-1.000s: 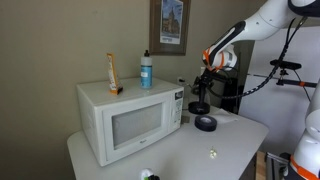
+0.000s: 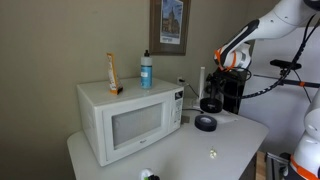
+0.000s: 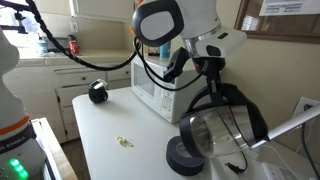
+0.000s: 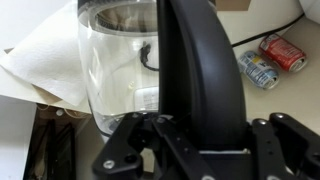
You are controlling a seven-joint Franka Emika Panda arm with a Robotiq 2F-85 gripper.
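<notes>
A clear glass carafe (image 3: 215,135) with a black handle (image 4: 212,75) hangs tilted in exterior view 2. My gripper (image 3: 212,78) is shut on that handle, which fills the middle of the wrist view and hides much of the fingers. In exterior view 1 the carafe (image 2: 210,104) shows small and dark below my gripper (image 2: 213,82), at the far right end of the counter. A round black ring-like piece (image 3: 185,157) lies on the counter near the carafe, apart from it in exterior view 1.
The white microwave (image 2: 135,120) carries a blue bottle (image 2: 146,70) and an orange-and-white package (image 2: 113,73). Two cans, one silver-blue (image 4: 259,72) and one red (image 4: 282,51), lie beyond the carafe. A small yellowish item (image 3: 124,142) rests on the otherwise open counter front.
Both my gripper and the carafe have shifted to the right in exterior view 1. The black ring-like piece and the microwave stay where they were.
</notes>
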